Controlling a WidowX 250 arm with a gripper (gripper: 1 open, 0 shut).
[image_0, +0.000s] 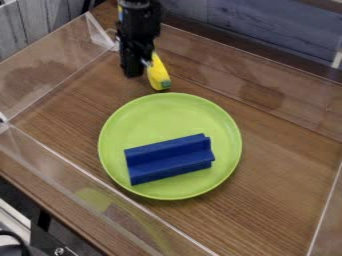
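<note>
My black gripper (134, 62) is near the top of the wooden table, shut, with nothing clearly between its fingers. Just right of its fingertips lies a yellow object (158, 72), long and thin, with a greenish near end. Below them sits a round green plate (171, 125) with a dark blue block (168, 158) lying across its lower half at a slight slant.
The wooden table (267, 200) is clear to the right and at the lower left of the plate. Clear walls or edges run along the left and right sides of the workspace.
</note>
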